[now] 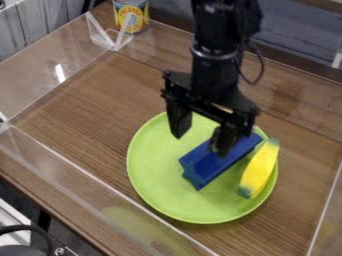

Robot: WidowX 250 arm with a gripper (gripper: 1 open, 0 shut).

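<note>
My gripper (203,118) is a dark arm reaching down from the top centre, its fingers open over the blue block (213,164). The block lies on a green plate (160,190), partly hidden under the gripper. A yellow object (259,168), banana-like in shape, lies on the plate just right of the block.
A wooden table (74,130) surrounds the plate, with clear space to the left. A can (130,16) stands at the back left beside white, strap-like material. Transparent walls edge the left side, and a dark cable is at the lower left.
</note>
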